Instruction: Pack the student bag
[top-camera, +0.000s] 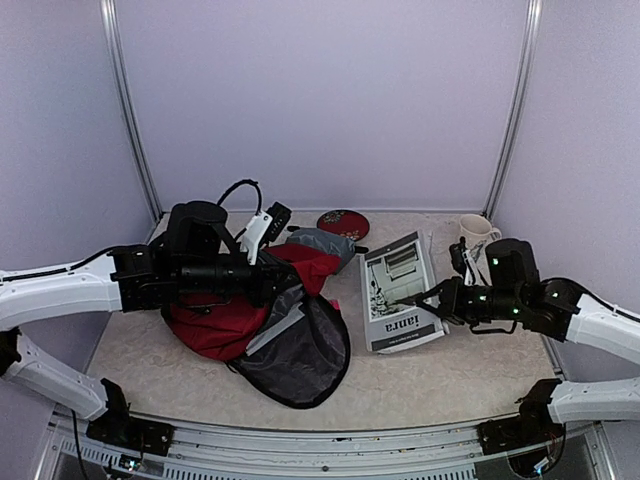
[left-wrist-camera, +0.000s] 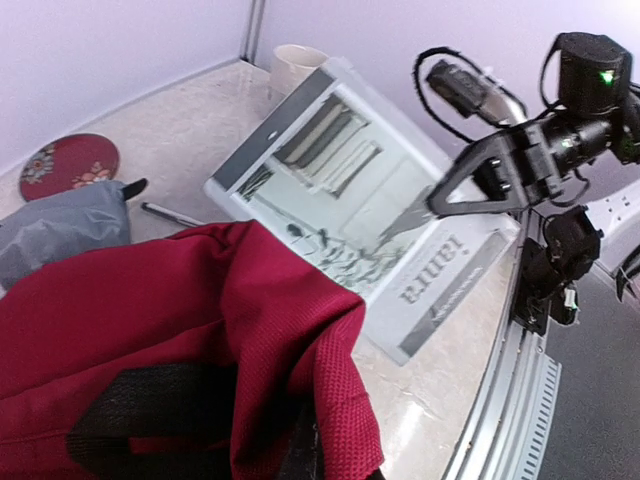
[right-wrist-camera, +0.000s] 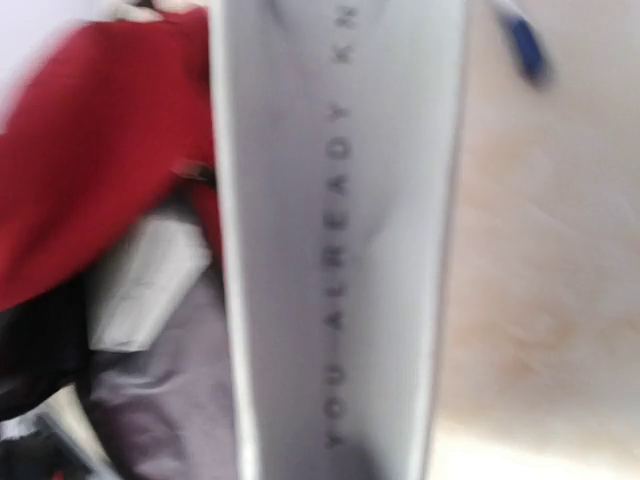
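Note:
The red school bag (top-camera: 215, 330) lies at left centre, its dark lining (top-camera: 315, 355) spread toward the front. My left gripper (top-camera: 262, 300) is above it, shut on a fold of red fabric (left-wrist-camera: 300, 330); its tips are hidden in cloth. A grey-white magazine (top-camera: 395, 280) is tilted off the table, right of the bag and apart from it. My right gripper (top-camera: 428, 297) is shut on it at the right edge. The magazine's curved pages (right-wrist-camera: 340, 240) fill the middle of the right wrist view and hide the fingers.
A grey pouch (top-camera: 325, 243) and a round red-patterned item (top-camera: 343, 223) lie behind the bag. At back right stands a white mug (top-camera: 478, 232). A pale flat item (right-wrist-camera: 155, 275) shows inside the bag. A pen (left-wrist-camera: 172, 214) lies beyond the magazine. Front centre table is clear.

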